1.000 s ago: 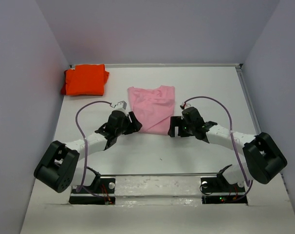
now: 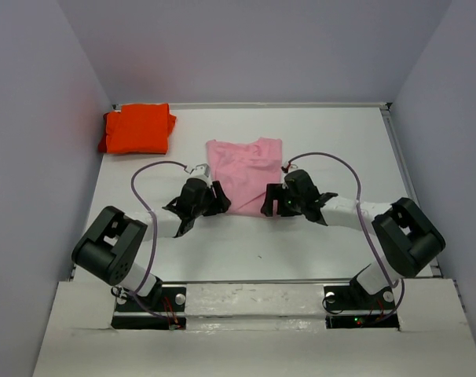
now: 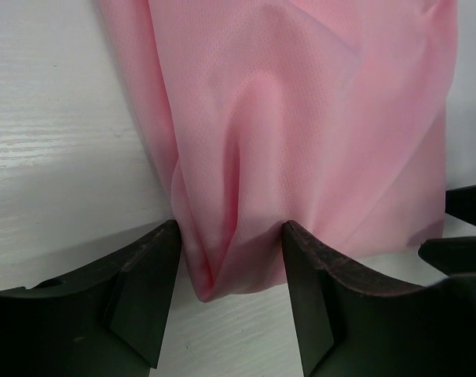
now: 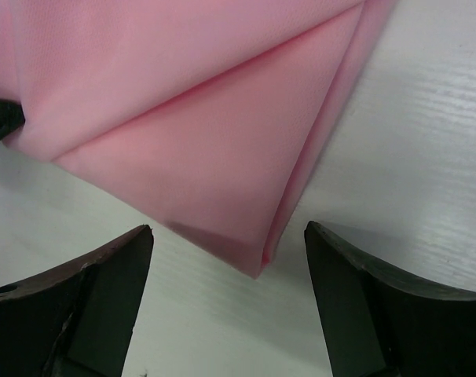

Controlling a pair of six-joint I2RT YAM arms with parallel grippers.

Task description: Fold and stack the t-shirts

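A pink T-shirt [image 2: 244,169] lies folded lengthwise in the middle of the table, with creased layers. Its near-left corner [image 3: 230,259] sits between the fingers of my left gripper, which stands open over it. My right gripper is at the near-right corner [image 4: 246,236], its fingers apart on either side of the cloth; they appear not closed on it. In the left wrist view, part of the right gripper shows at the right edge.
A stack of orange-red folded cloth [image 2: 137,128] lies at the back left. The white table [image 2: 340,137] is clear at the back right and along the front. Grey walls enclose the sides and back.
Over the last second both grippers have moved inward onto the pink T-shirt's near corners, the right one leftward, the left one slightly. The cloth looks unchanged.
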